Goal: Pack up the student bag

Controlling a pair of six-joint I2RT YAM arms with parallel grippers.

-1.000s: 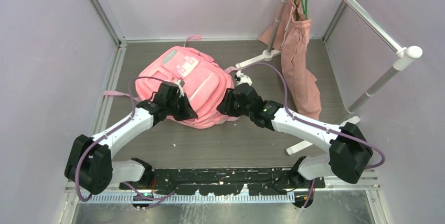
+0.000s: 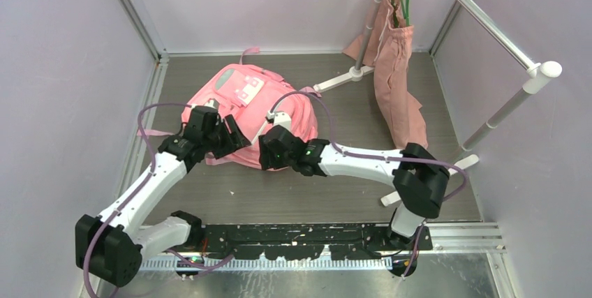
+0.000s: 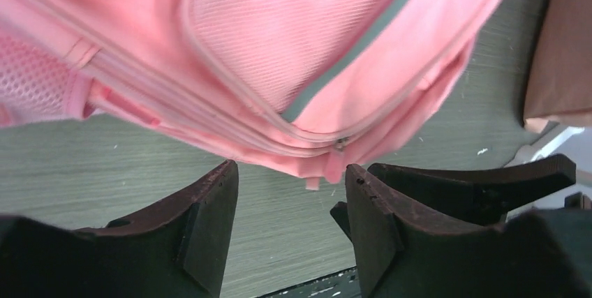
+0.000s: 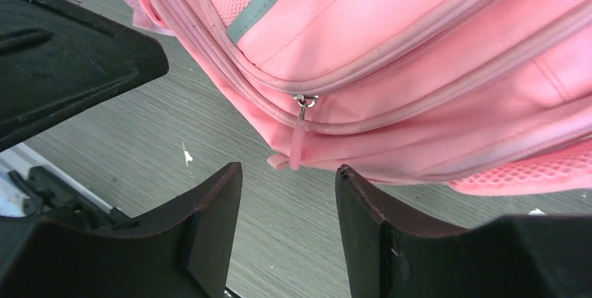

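A pink backpack [image 2: 230, 92] lies on the dark grey floor. In the left wrist view my left gripper is open just short of the bag's zipper edge, with a pink zipper pull [image 3: 335, 165] beyond its fingers. In the right wrist view my right gripper is also open, facing a zipper pull [image 4: 297, 143] that hangs over the bag's lower edge. Nothing shows between the fingers of either gripper. The two grippers are close together over the bag's front part.
A metal rack [image 2: 489, 19] stands at the right with pink clothing [image 2: 398, 95] hanging down to the floor. The floor [image 2: 258, 200] in front of the bag is bare. Walls enclose the back and both sides.
My left gripper has moved left and slightly up in the top view. My right gripper has moved left and down, further over the bag's front edge.
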